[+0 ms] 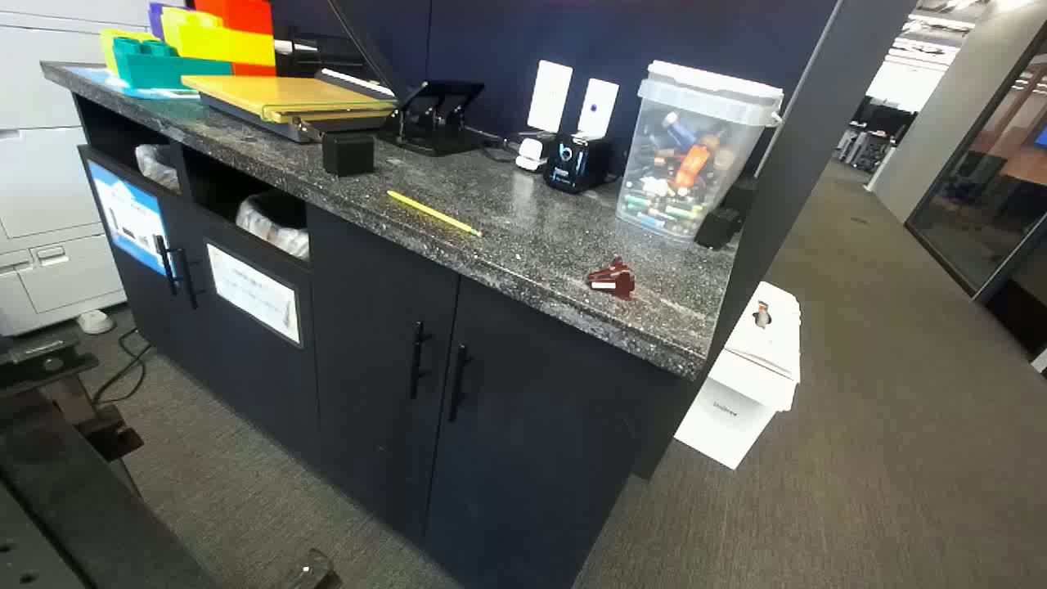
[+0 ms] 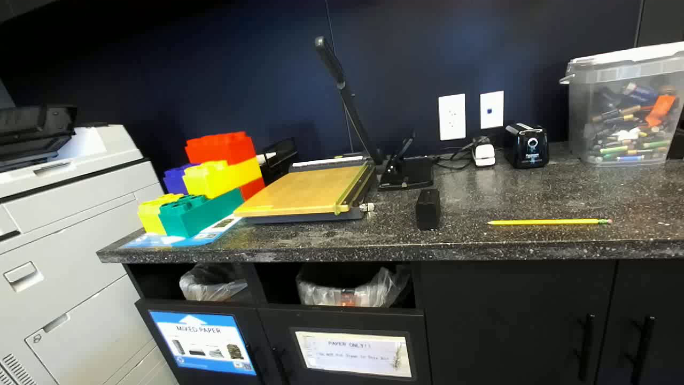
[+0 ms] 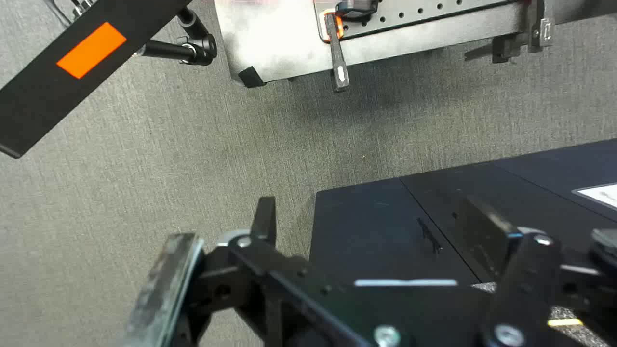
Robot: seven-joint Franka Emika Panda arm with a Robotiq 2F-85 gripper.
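Observation:
In the wrist view my gripper stands open, its fingers wide apart and nothing between them. Beneath it are grey carpet and a dark cabinet front; neither exterior view shows the gripper. A yellow pencil (image 1: 434, 213) lies on the speckled dark counter (image 2: 513, 247), near its front edge. Left of the pencil stands a small black block (image 2: 428, 209). Toward the counter's right end sits a dark red staple remover (image 1: 613, 280). A short yellow strip, likely the pencil (image 3: 565, 322), shows at the wrist view's lower right.
A paper cutter (image 2: 301, 189) with its arm raised and large toy bricks (image 2: 205, 215) fill the counter's left. At the back are a black hole punch (image 1: 437, 116), a pencil sharpener (image 2: 527, 146) and a clear tub (image 1: 687, 147) of batteries. Bare counter lies between pencil and staple remover.

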